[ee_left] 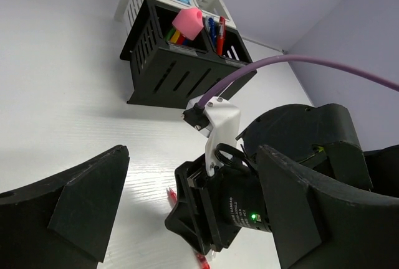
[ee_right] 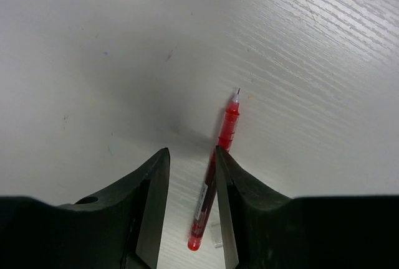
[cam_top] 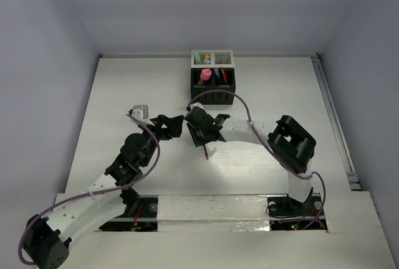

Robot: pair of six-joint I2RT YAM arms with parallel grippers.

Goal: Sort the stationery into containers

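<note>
A red pen [ee_right: 227,129] lies on the white table, my right gripper just over it with fingers apart, the right one overlapping the pen in the right wrist view; nothing shows held. A small clear piece, partly hidden, lies beside the pen. My left gripper [cam_top: 176,126] hangs open left of the right one, nothing between its fingers. At the back stand a black organizer [ee_left: 162,76] holding pens and a pink item [ee_left: 187,21], and a white one [cam_top: 222,59] with green, orange and blue items.
Walls [cam_top: 224,7] enclose the table at the back and sides. The table is clear to the left and right of the organizers. My right arm reaches across the middle right of the table, close to the left gripper.
</note>
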